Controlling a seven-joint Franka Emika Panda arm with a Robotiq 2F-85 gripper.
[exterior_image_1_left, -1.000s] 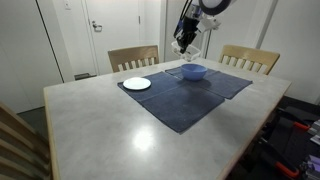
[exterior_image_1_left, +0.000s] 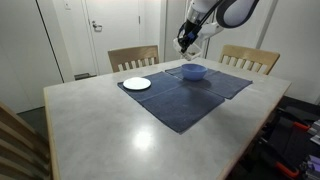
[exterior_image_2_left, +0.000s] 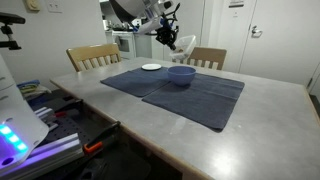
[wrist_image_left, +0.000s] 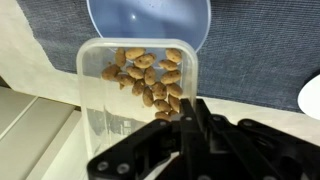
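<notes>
A clear box-shaped container (wrist_image_left: 107, 125) with several brown nut-like pieces (wrist_image_left: 150, 80) hangs in the air, and my gripper is shut on its rim. The pieces lie toward the container's side nearest the bowl. The blue bowl (exterior_image_1_left: 194, 72) stands on a dark cloth. In the wrist view the bowl (wrist_image_left: 150, 18) is partly cut off by the top edge, just beyond the container. Exterior view 2 has the container (exterior_image_2_left: 184, 45) above the bowl (exterior_image_2_left: 181, 75), apart from it. The bowl's inside looks mostly bare; small contents are hard to tell.
A white plate (exterior_image_1_left: 137, 84) rests on the dark cloth (exterior_image_1_left: 180, 105), left of the bowl. Chairs (exterior_image_1_left: 134, 58) stand around the table. The long white tabletop (exterior_image_1_left: 85, 130) is clear on the left in exterior view 1.
My arm has swung and tilted somewhat, its white links coming lower and larger in exterior view 1. The container stays up near the bowl. Bowl and plate have not moved.
</notes>
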